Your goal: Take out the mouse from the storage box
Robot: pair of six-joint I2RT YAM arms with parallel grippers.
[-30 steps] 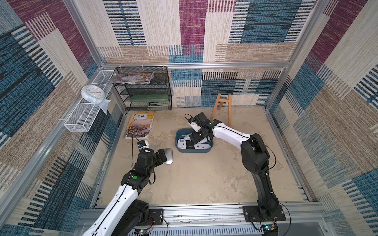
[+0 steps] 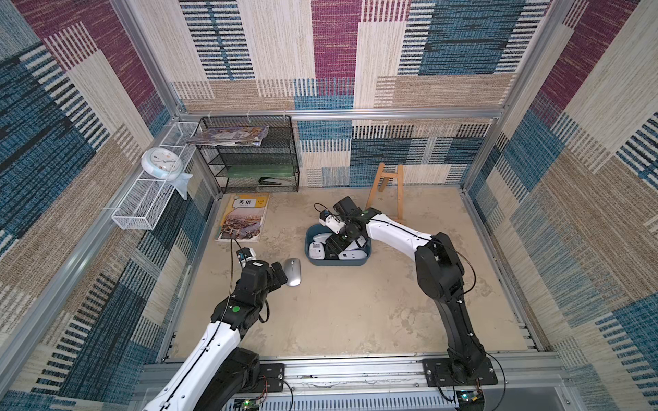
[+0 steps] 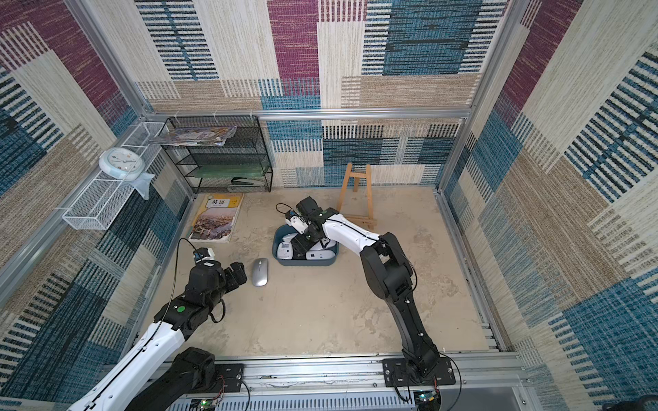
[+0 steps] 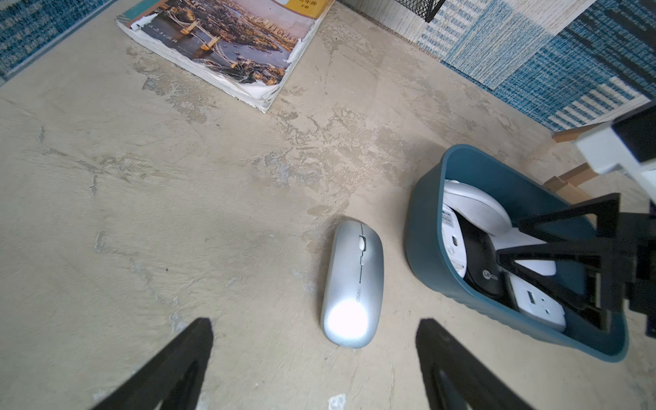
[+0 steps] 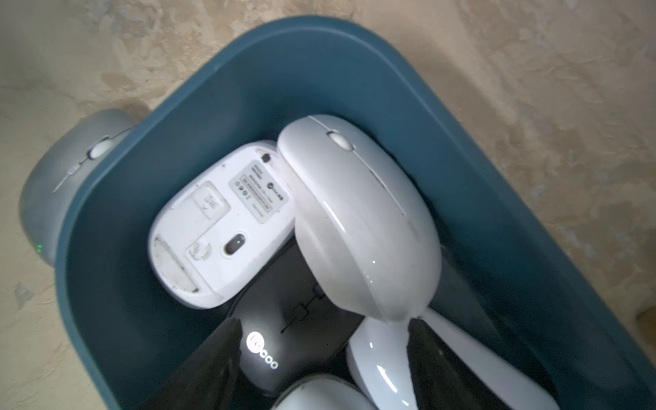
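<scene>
On the table, left of the storage box, lies a silver mouse. My left gripper is open beside it, fingers well apart and nothing between them. The dark teal storage box holds several mice: a white one tilted on top, an upturned white one at its side, a black one beneath and more white ones below. My right gripper hangs open over the box, no mouse held; its fingertips frame the black mouse and white ones at the lower edge of the right wrist view.
An English textbook lies behind the left gripper. A black wire rack stands at the back left, and a wooden easel behind the box. The front middle and right of the table are clear.
My left gripper has drawn back slightly left from the silver mouse. The right gripper has shifted a little left over the box. The mice look unmoved.
</scene>
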